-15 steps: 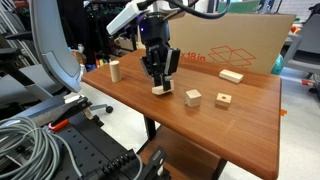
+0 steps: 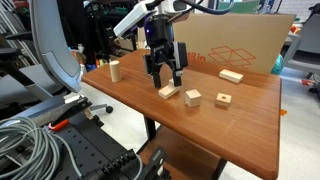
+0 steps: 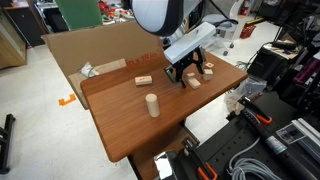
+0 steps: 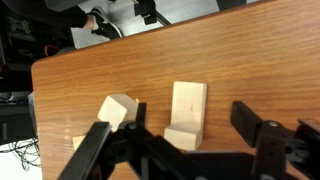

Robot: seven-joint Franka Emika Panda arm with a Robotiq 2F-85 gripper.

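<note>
A pale wooden block (image 2: 168,91) rests on the brown table (image 2: 245,135) beneath my gripper (image 2: 166,84). In the wrist view the block (image 4: 188,108) lies lengthwise between the dark fingers, with bare wood showing on both sides of it. The gripper is open and holds nothing. Exterior view 2 also has the block (image 3: 193,82) just beside the fingertips of the gripper (image 3: 184,85).
Close by stands a pale cube (image 2: 193,99), with a holed block (image 2: 223,101) farther right. A flat block (image 2: 231,76) lies toward the back, and an upright cylinder (image 2: 115,71) stands at the left. The table's right side is clear.
The fingers were closer together around the block; now they are spread apart. The block sits on the tabletop, apart from them.
</note>
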